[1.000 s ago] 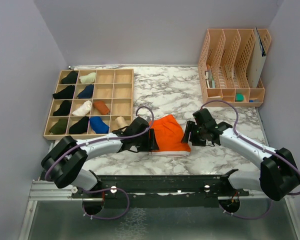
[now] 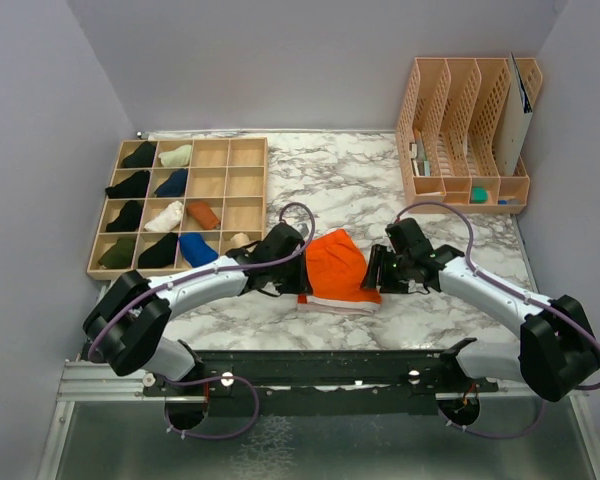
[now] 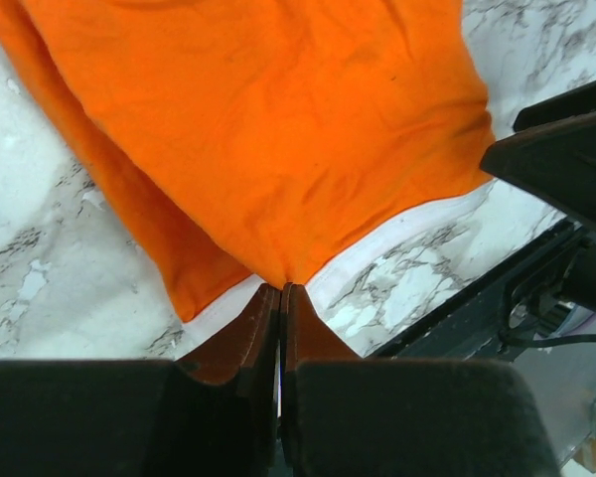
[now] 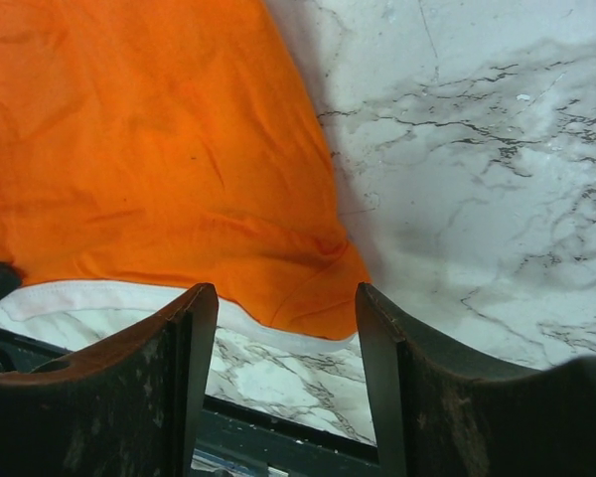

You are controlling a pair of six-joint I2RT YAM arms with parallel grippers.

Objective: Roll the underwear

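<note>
The orange underwear [image 2: 336, 268] lies folded on the marble table, its white waistband [image 2: 338, 304] along the near side. At its near left part my left gripper is shut on the orange cloth, just above the waistband, which passes by the fingertips. My right gripper is part open over the near right corner, with the underwear [image 4: 159, 149] showing between and beyond its fingers. The cloth there is wrinkled and its folded corner lies between the two fingertips; whether they touch it I cannot tell.
A wooden grid box [image 2: 245, 218] with several rolled garments stands at the left, some compartments empty. At the back right is a pink organiser [image 2: 407, 160]. Marble between them [image 2: 330, 170] is clear.
My left gripper was open at the near left of the underwear and has closed on the cloth. The right gripper has hardly moved, its fingers drawing a little nearer the cloth.
</note>
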